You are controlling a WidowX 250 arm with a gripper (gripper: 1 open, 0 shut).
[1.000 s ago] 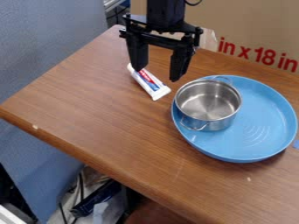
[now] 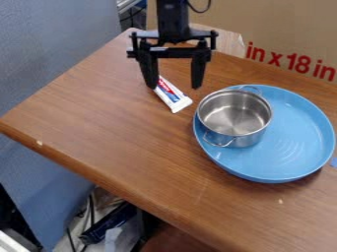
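My gripper [image 2: 172,70] hangs over the back of the wooden table, open, its two dark fingers wide apart with nothing seen between them. Just below it a white tube with red and blue print [image 2: 172,95] lies on the wood, partly behind the left finger. To its right a steel pot [image 2: 235,116] sits on the left part of a blue plate [image 2: 293,148].
A cardboard box [image 2: 293,39] stands along the back. The left and front of the table [image 2: 112,148] are clear. Beyond the left edge are a grey-blue surface [image 2: 46,59] and some dark clutter below.
My gripper has moved down in the picture, towards the table, and slightly left. The tube, pot and plate have not visibly moved.
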